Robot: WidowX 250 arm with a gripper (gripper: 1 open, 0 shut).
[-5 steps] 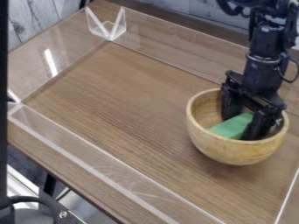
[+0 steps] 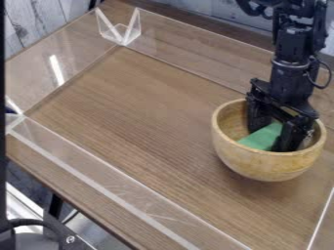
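Observation:
A wooden bowl [image 2: 248,164] sits on the right side of the wooden table. Inside it lies a green object [image 2: 259,137]. My black gripper [image 2: 280,125] reaches down into the bowl over the green object from the upper right. Its fingertips are dark against the bowl's interior, and their grip on anything is hard to make out.
The left and middle of the table [image 2: 117,127] are mostly clear. A clear V-shaped holder [image 2: 120,27] is at the back left. A dark round object at the lower left edge is partly out of view.
The bowl has shifted slightly to the right. The green object stays inside the bowl.

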